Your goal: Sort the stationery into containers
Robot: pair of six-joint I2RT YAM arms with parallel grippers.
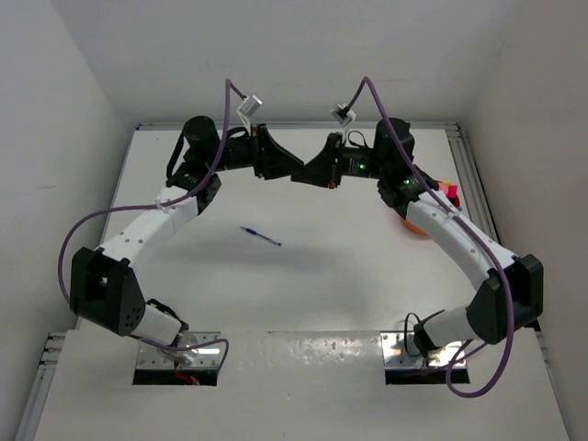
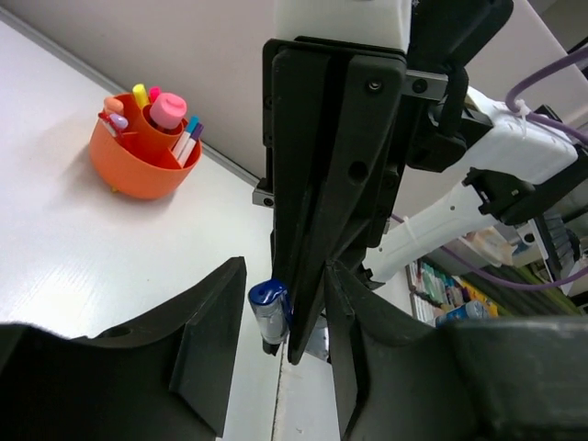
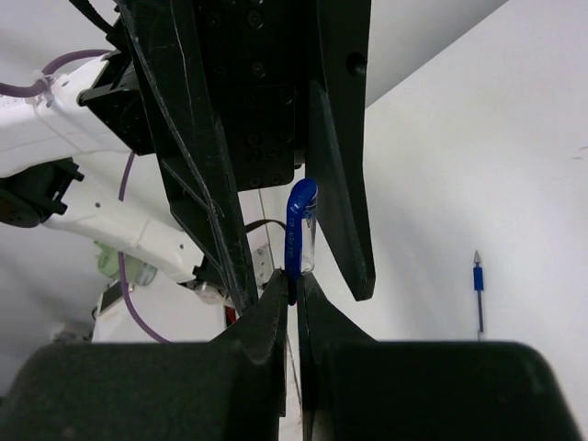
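Observation:
My two grippers meet above the middle of the table. A blue pen cap shows between the left gripper's fingers in the left wrist view, beside the right gripper's tips. In the right wrist view my right gripper is shut on that pen cap, which rises between the left gripper's parted fingers. A blue pen lies on the table below the grippers. An orange organizer holding markers stands at the right of the table, partly hidden by the right arm in the top view.
The white table is otherwise clear. Metal rails and walls border it at the back and sides.

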